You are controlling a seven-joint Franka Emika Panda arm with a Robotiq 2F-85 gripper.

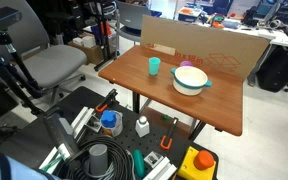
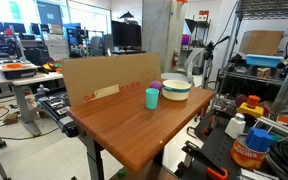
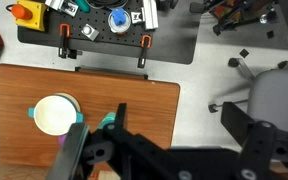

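Observation:
A white pot with teal handles stands on the brown wooden table. To its left is a small teal cup, and a purple item peeks out behind the pot. From exterior view 2, the cup appears in front of the pot. High above the table, my gripper is open, its dark fingers wide apart with nothing held between them. The pot lies left in the wrist view; the cup is partly hidden near the left finger.
A cardboard panel walls the table's far edge. Beside the table's near side, a black surface holds cables, a yellow-and-red emergency button and several bottles. An office chair stands left. Much of the tabletop is bare.

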